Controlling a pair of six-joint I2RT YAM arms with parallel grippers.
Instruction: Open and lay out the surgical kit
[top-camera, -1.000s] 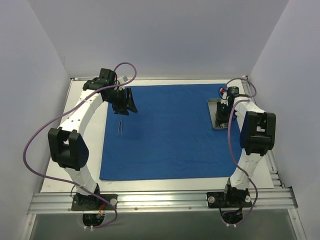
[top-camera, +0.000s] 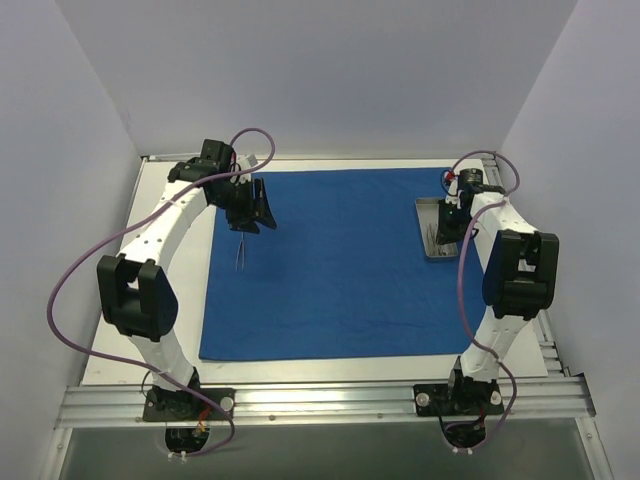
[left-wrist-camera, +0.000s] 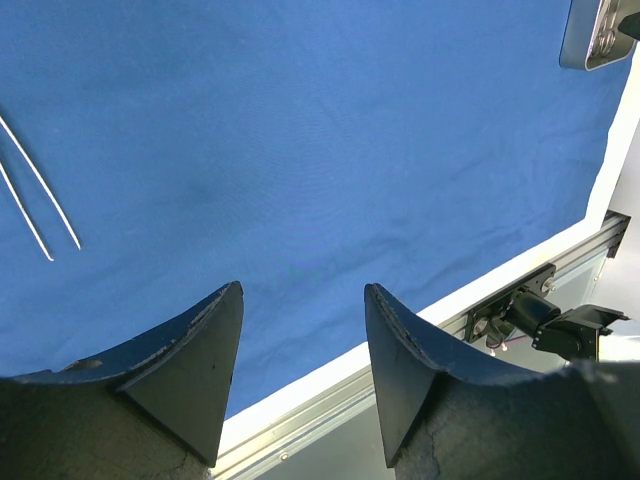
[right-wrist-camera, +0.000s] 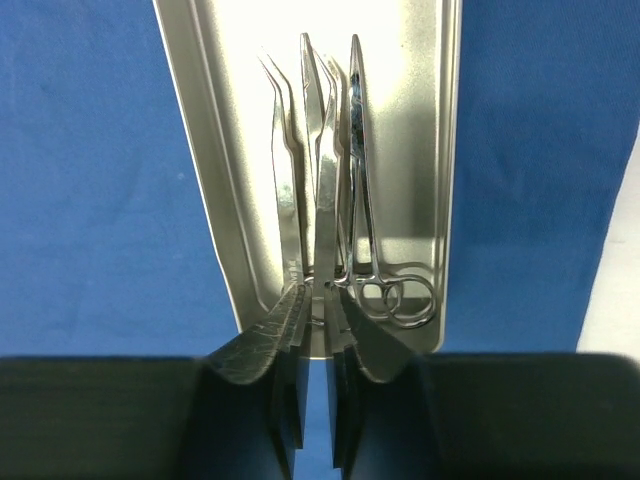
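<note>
In the right wrist view, tweezers with a bent tip (right-wrist-camera: 326, 200) run up from between the fingertips of my right gripper, which is shut on their lower end. They appear over the metal tray (right-wrist-camera: 447, 150), crossing in front of other instruments. Another pair of bent tweezers (right-wrist-camera: 285, 190) lies to their left, and ring-handled scissors or clamps (right-wrist-camera: 357, 130) to their right. Toward the left of the blue cloth, a slim two-pronged instrument (top-camera: 240, 252) lies flat. My left gripper is open and empty above the cloth, close by that instrument.
The blue cloth (top-camera: 330, 270) is bare across its middle, between the slim instrument and the tray at the right. White table (top-camera: 150, 330) shows around the cloth. Grey walls stand at the back and sides.
My right arm has shifted slightly to the right over the tray, uncovering more of the tray's inside. The left arm has hardly moved.
</note>
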